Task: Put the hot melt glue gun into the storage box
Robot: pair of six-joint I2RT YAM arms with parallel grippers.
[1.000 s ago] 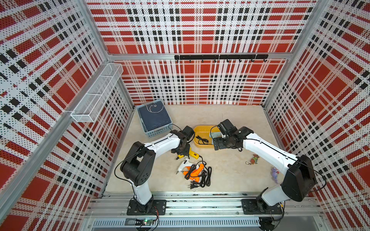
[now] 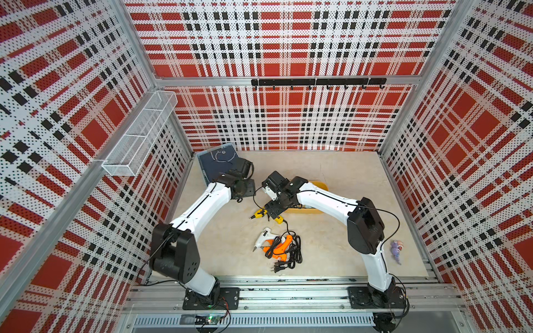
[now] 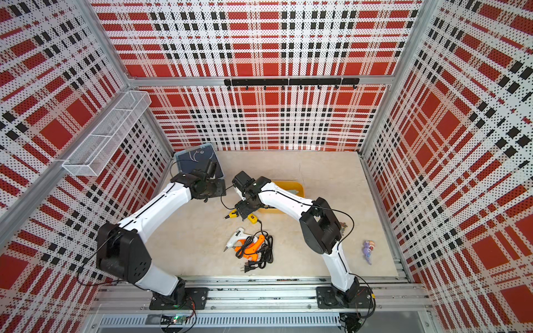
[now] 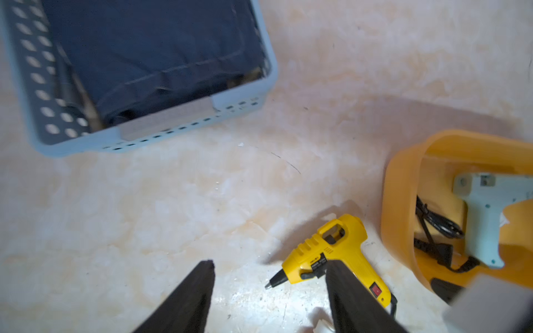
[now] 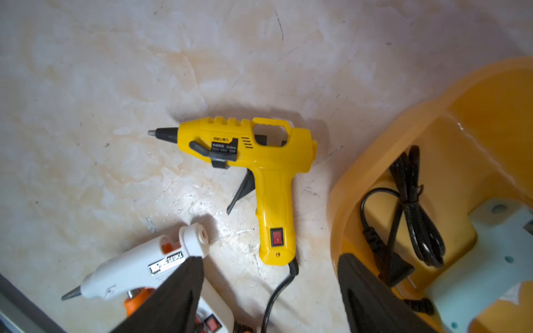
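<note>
A yellow hot melt glue gun (image 5: 276,183) lies flat on the table, nozzle to the left, just left of the orange-yellow storage box (image 5: 383,149). Over its handle hovers my right gripper, fingers part open and gripping nothing. My left gripper is off to the left near the blue basket, also open and empty. Inside the box sit a pale blue-green gun (image 5: 488,266) and a bundled black cable (image 5: 413,216). A white glue gun (image 5: 138,263) and an orange one (image 2: 281,247) lie together in front. In the top views the right arm partly covers the box.
The blue basket (image 4: 183,125) with dark cloth stands at the back left. Tangled black cords (image 2: 294,252) lie beside the front guns. A small purple toy (image 2: 396,250) is at the right edge. Table behind the box is clear.
My left gripper has backed away from the yellow gun toward the basket. My right gripper has swung left from the box to above that gun, which has shifted slightly toward the back.
</note>
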